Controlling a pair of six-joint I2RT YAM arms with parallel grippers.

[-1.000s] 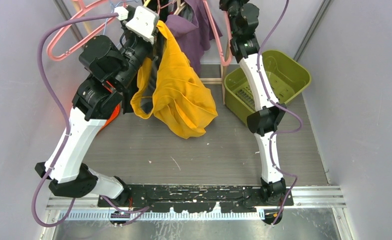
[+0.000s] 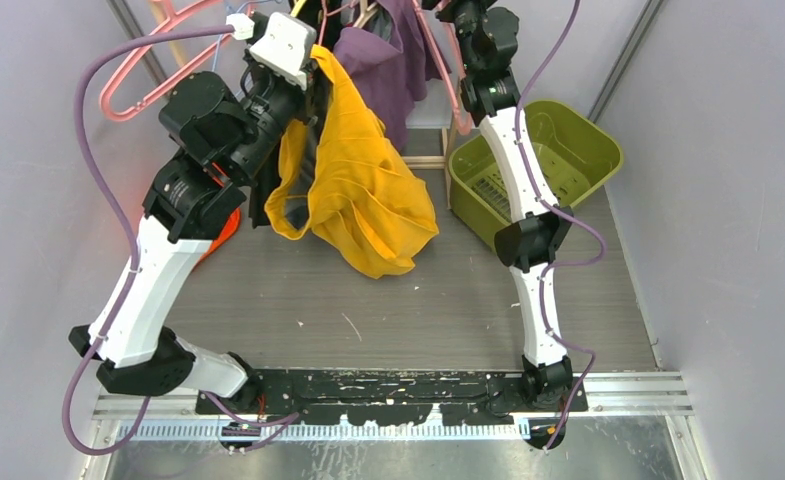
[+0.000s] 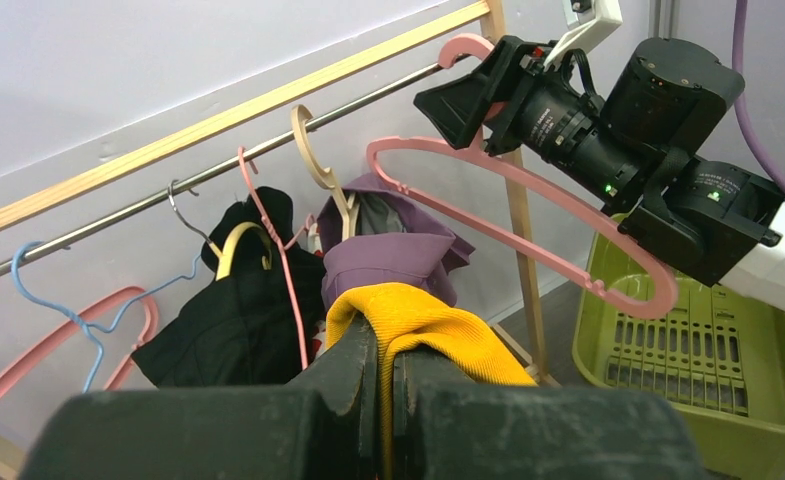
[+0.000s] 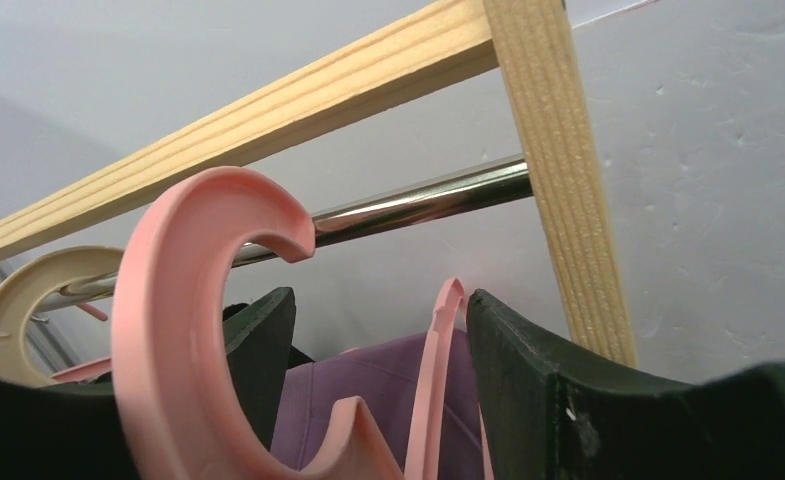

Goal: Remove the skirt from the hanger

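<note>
A yellow skirt [image 2: 373, 190] hangs in folds from my left gripper, clear of any hanger. In the left wrist view its ribbed waistband [image 3: 418, 315] is pinched between the shut fingers. At the right end of the rail a bare pink hanger [image 3: 528, 185] hangs by its hook. My right gripper is at that hanger's neck, its fingers [image 4: 268, 345] spread apart. The right wrist view shows the pink hook [image 4: 168, 320] close in front, beside the left finger.
A metal rail [image 3: 368, 110] carries several other hangers, a purple garment [image 3: 398, 260] and a black garment [image 3: 238, 320]. On the floor at the right stands a green basket [image 2: 598, 165]. The floor [image 2: 338, 320] in front is mostly clear.
The pink hanger at my right gripper has shifted slightly to the right in the top view. The left arm and the skirt have barely moved.
</note>
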